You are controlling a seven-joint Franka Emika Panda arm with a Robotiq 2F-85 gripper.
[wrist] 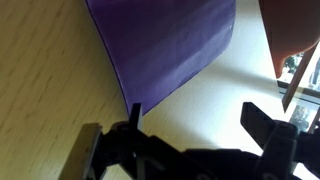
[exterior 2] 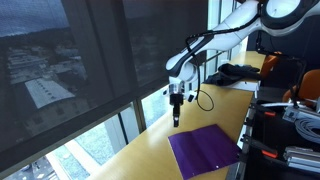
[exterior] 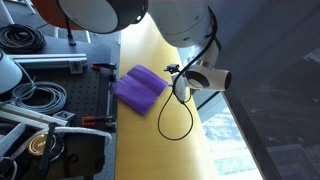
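Observation:
A purple cloth (exterior: 140, 89) lies flat and roughly square on the light wooden table. In exterior view 2 the cloth (exterior 2: 204, 150) is in front of the arm, towards the camera. My gripper (exterior 2: 181, 112) points down above the bare wood just beyond the cloth's far edge. Seen from the wrist, the cloth (wrist: 165, 45) fills the upper middle, with one corner close to the left finger (wrist: 134, 116). The fingers stand wide apart with nothing between them. Exterior view 1 shows the gripper (exterior: 173, 70) small, partly hidden by the arm.
A dark cart (exterior: 60, 120) with coiled cables and tools stands along the table's side. An orange chair (wrist: 290, 30) shows beyond the table edge. Dark blinds and windows (exterior 2: 70, 80) line the other side. Bare table (exterior 2: 130, 160) lies to the cloth's left in exterior view 2.

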